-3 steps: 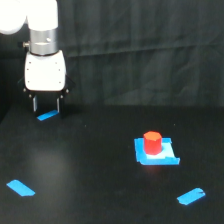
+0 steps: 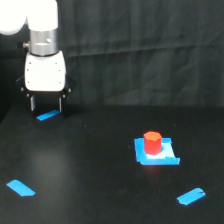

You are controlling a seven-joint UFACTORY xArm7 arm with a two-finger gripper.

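My gripper [image 2: 46, 103] hangs at the upper left, pointing down, with its two fingers apart and nothing visible between them. Below and behind its fingertips, a strip of blue tape [image 2: 48, 115] lies on the dark surface. Right of centre, well away from the gripper, a small red block [image 2: 152, 143] rests on a white square patch [image 2: 167, 152] edged in blue. The block is at the patch's upper left part and stands clear of any contact with the arm.
Blue tape pieces mark the black table at the front left [image 2: 20, 188] and front right [image 2: 191, 196]. A dark curtain [image 2: 140, 50] closes off the back. Between the gripper and the red block the table is bare.
The fingers look slightly farther apart than before. The red block, its patch and the tape pieces have not moved.
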